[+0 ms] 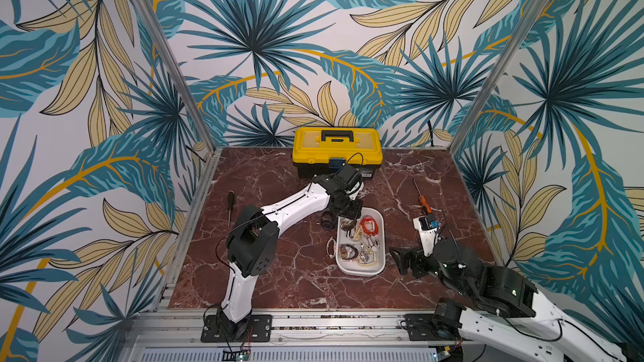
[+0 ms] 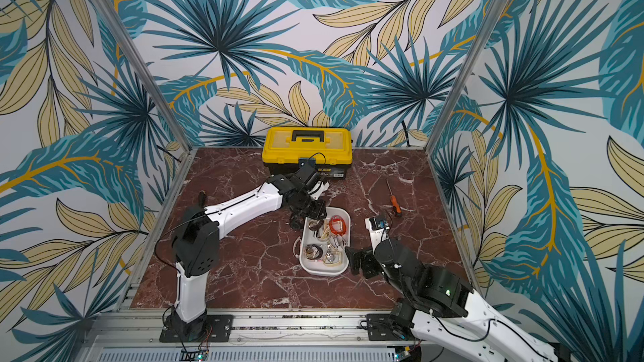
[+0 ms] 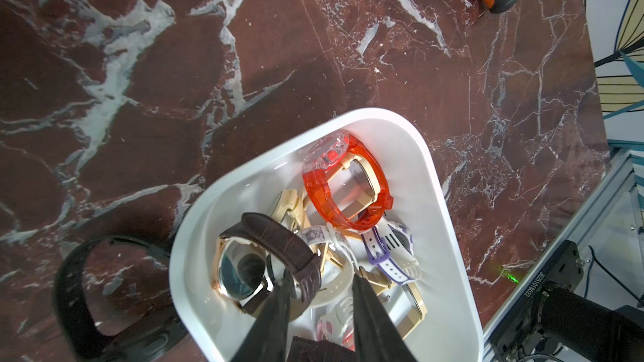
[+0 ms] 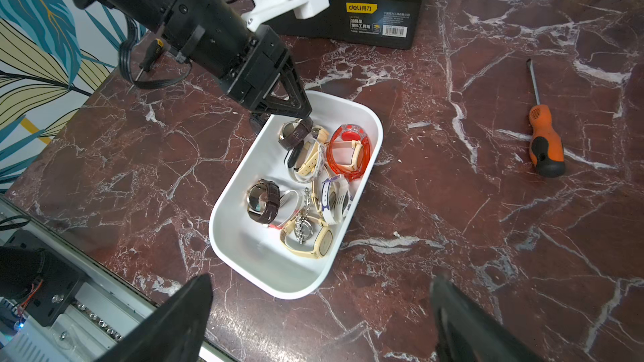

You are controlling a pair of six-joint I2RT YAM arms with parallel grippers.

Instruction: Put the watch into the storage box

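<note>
A white storage box (image 1: pixel 360 269) holds several watches, including a red one (image 3: pixel 349 201) and a brown-strapped one (image 3: pixel 295 261). A black watch (image 3: pixel 84 295) lies on the table just outside it, left in the left wrist view. My left gripper is low over the box's back-left end, near the brown-strapped watch; its fingers are narrowly apart, and what lies between them is unclear. My right gripper (image 1: pixel 402 260) stands open at the box's right side.
A yellow toolbox (image 1: pixel 337 140) stands at the back. An orange screwdriver (image 4: pixel 544 137) lies to the right, a dark screwdriver (image 1: pixel 230 204) to the left. The table (image 1: pixel 208 268) is clear at front left.
</note>
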